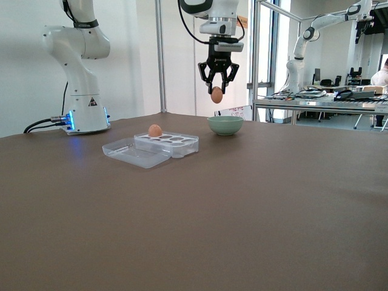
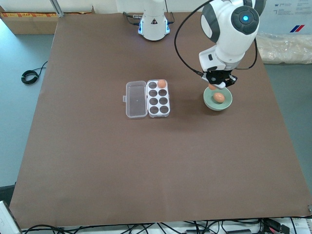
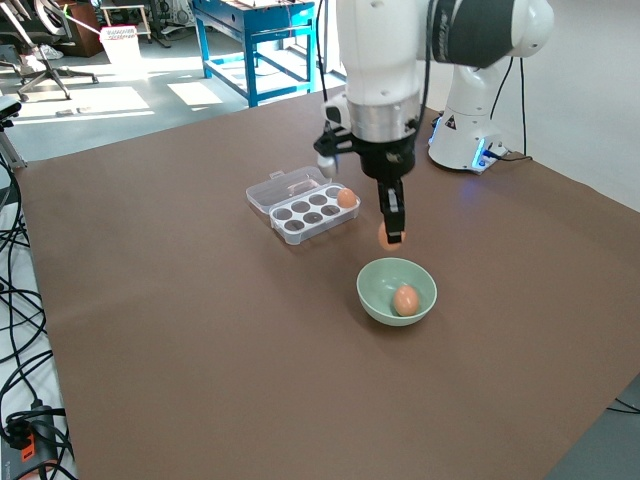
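My black gripper (image 1: 217, 86) is shut on a brown egg (image 1: 216, 95), held in the air above and beside a green bowl (image 1: 225, 126); in the left view it hangs over the bowl's upper part. A second egg (image 3: 406, 300) lies in the bowl (image 3: 372, 288). A clear plastic egg box (image 2: 137, 99) stands open to the left of the bowl in the left view, its lid flat to one side, with one egg (image 2: 161, 84) in a top corner cup and the other cups empty.
The brown table (image 2: 146, 170) is clear around the bowl and box. A second white arm (image 1: 88, 103) stands at the back. Cables (image 3: 25, 330) run outside the table's edge.
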